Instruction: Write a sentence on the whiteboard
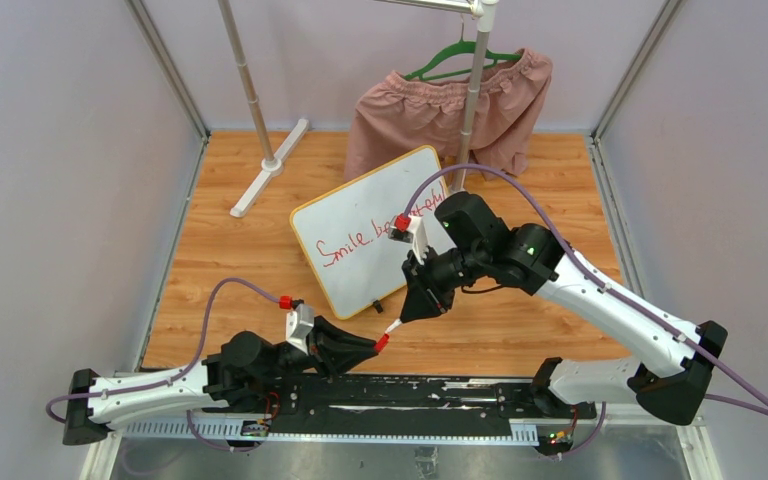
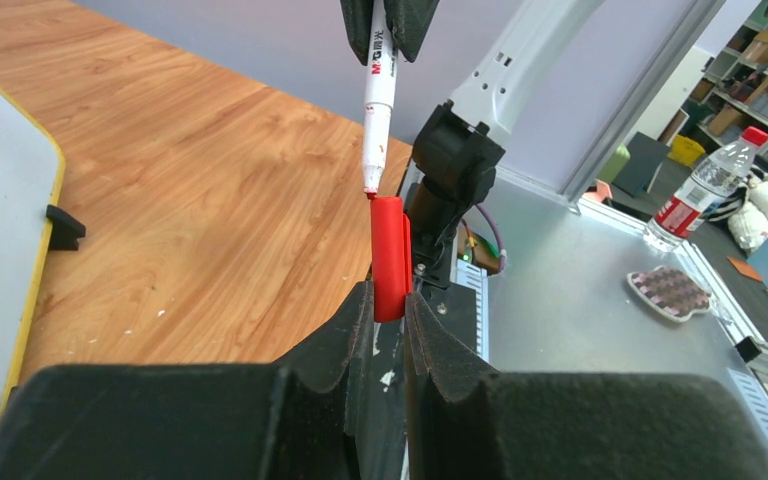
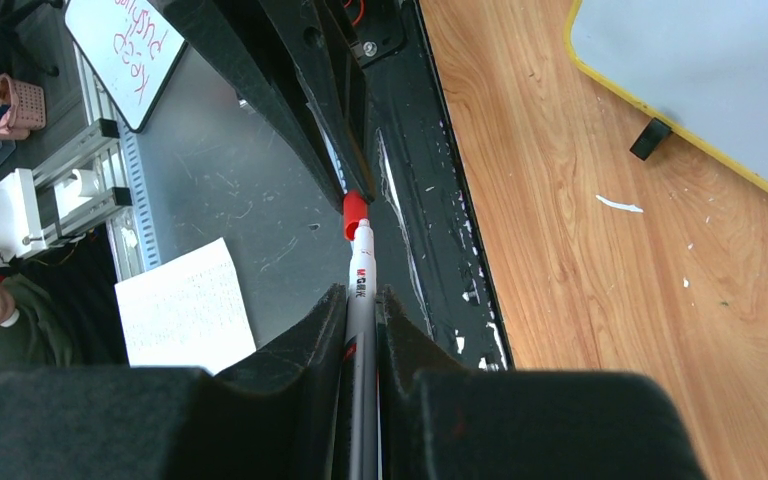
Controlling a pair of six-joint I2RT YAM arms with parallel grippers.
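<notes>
The whiteboard (image 1: 332, 222), yellow-edged, lies tilted on the wooden table. Red handwriting (image 1: 352, 244) crosses it, starting with "Smile", partly hidden by my right arm. My left gripper (image 1: 377, 346) is shut on a red marker cap (image 2: 388, 258), which sticks out beyond its fingertips. Shut on a white marker (image 2: 379, 115) is my right gripper. The marker's tip points at the cap's open end. In the left wrist view the tip meets the cap's mouth; in the right wrist view it overlaps the cap's rim. Whether it is inside, I cannot tell.
Pink shorts (image 1: 400, 115) hang on a rack behind the board. A black clip (image 1: 378, 306) sits at the board's lower edge. Bare table (image 1: 230, 240) lies left of the board. Near the front, a sheet of paper (image 3: 185, 310) shows in the right wrist view.
</notes>
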